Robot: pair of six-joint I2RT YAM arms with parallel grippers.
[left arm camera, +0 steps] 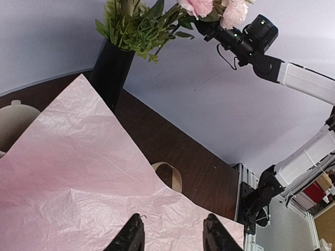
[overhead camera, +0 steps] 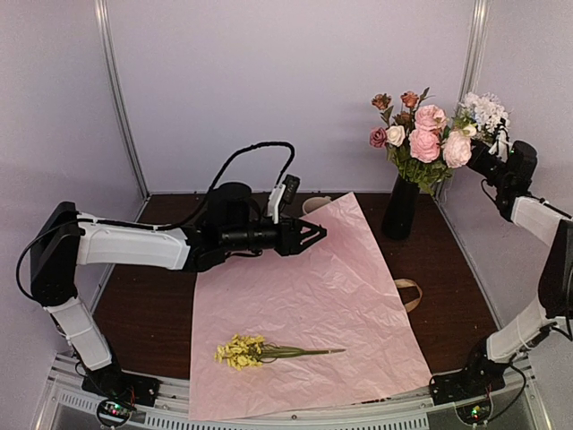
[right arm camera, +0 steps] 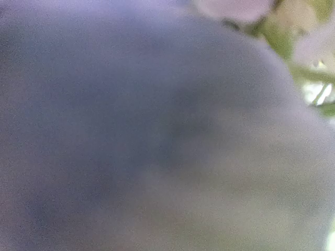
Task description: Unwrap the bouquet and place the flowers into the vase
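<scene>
The black vase (overhead camera: pixel 400 208) stands at the back right, holding pink roses (overhead camera: pixel 424 143) and other blooms with green leaves. High beside these blooms, my right gripper (overhead camera: pixel 480 154) is shut on a bunch of white flowers (overhead camera: pixel 486 110), whose stem now passes behind or among the pink roses; its lower end is hidden. The right wrist view is mostly a blur, with bits of leaf at its upper right. A bunch of yellow flowers (overhead camera: pixel 240 351) lies on the pink paper near the front. Above the paper's back half, my left gripper is open and empty.
Pink paper (overhead camera: pixel 309 296) covers the middle of the dark table. A pale round container (overhead camera: pixel 315 204) sits behind it, partly hidden. A tan ribbon loop (overhead camera: pixel 409 294) lies at the paper's right edge. Walls close in the back and sides.
</scene>
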